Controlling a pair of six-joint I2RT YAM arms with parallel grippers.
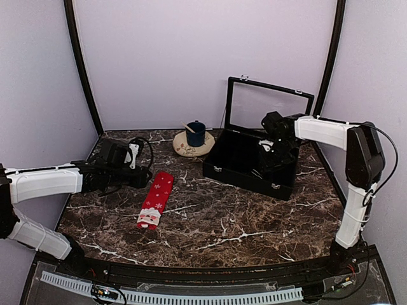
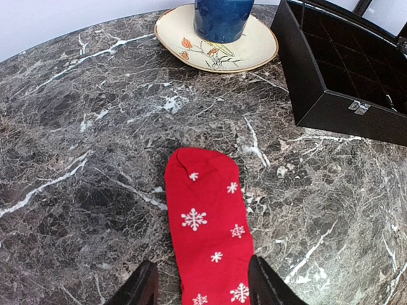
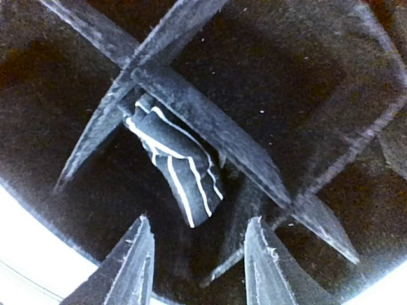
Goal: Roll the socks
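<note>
A red sock with white snowflakes (image 1: 157,198) lies flat and straight on the dark marble table, its Santa-face end toward the front. My left gripper is open above it, the fingers on either side of the sock's width, apart from the cloth. In the right wrist view, a dark sock with white stripes (image 3: 181,168) rests bundled in a compartment of the black box (image 1: 245,180). Above that sock my right gripper hangs open with nothing between its fingers.
Thin dividers (image 3: 216,130) split the box into compartments, and its lid (image 1: 270,105) stands raised behind. Left of the box, a blue mug (image 1: 196,134) sits on a floral plate (image 1: 181,150). The table's front middle is clear.
</note>
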